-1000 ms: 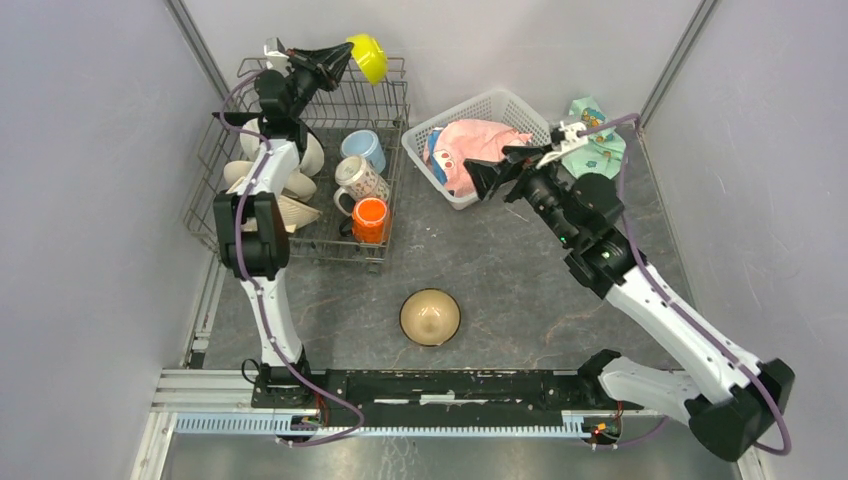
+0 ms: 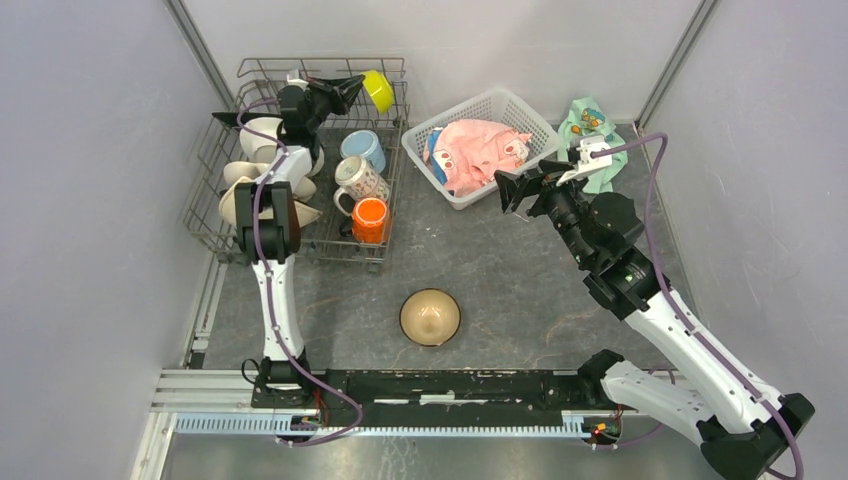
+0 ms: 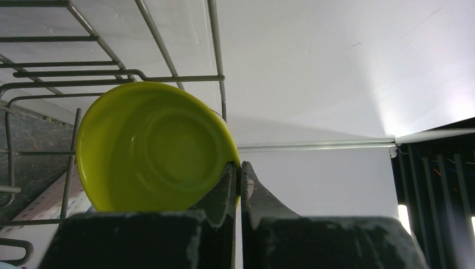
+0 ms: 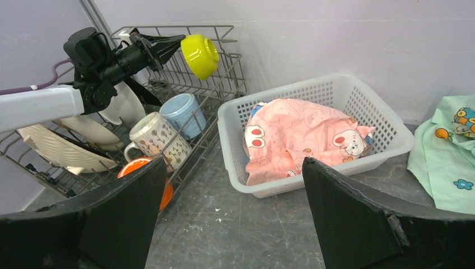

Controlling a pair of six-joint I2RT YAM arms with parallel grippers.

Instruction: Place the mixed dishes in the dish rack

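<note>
My left gripper [image 2: 355,84] is shut on the rim of a yellow bowl [image 2: 378,93], which is tilted on its side at the rack's back right corner, as the right wrist view [image 4: 200,56] also shows. The wire dish rack [image 2: 215,158] holds pale plates and bowls, a blue cup [image 2: 362,150], a patterned mug [image 2: 362,183] and an orange mug [image 2: 369,220]. A tan bowl [image 2: 430,318] sits on the floor in front. My right gripper [image 2: 512,190] stands open right of the rack, nothing between its fingers.
A white basket [image 2: 470,200] with pink cloth is right of the rack at the back. A green cloth [image 4: 442,157] lies beside it. The middle and right front of the grey floor are clear. Walls close in on the back and sides.
My left gripper and the yellow bowl have moved down in the top view, slightly rightward. The right arm shifted rightward.
</note>
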